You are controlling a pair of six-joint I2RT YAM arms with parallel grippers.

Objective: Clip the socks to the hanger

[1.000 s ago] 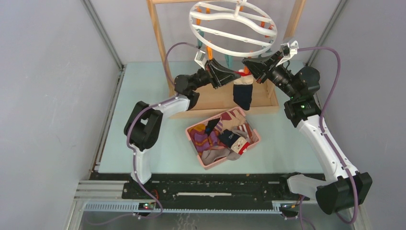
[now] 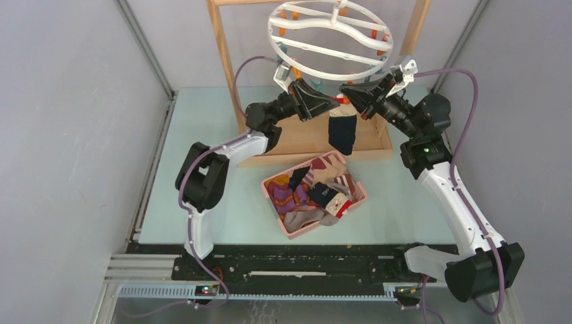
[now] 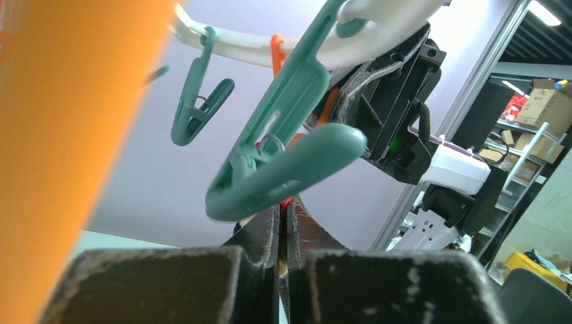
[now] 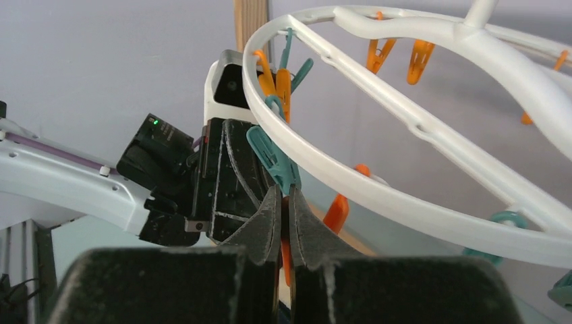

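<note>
The round white hanger point(image 2: 326, 46) hangs overhead with orange and teal clips along it. Below its near rim a navy sock point(image 2: 342, 131) with a cream and red top hangs between my grippers. My left gripper is shut, its tips at the red top. My right gripper is shut on an orange clip point(image 4: 286, 263) at the sock's top. A teal clip point(image 3: 283, 179) fills the middle of the left wrist view, just above those fingertips.
A pink bin of mixed socks point(image 2: 291, 233) sits on the table below. A wooden frame point(image 2: 222, 40) stands around the hanger. The table is clear at both sides of the bin.
Both grippers stay nearly in place. The left one has risen very slightly, and the clips on the hanger's near rim have shifted a little.
</note>
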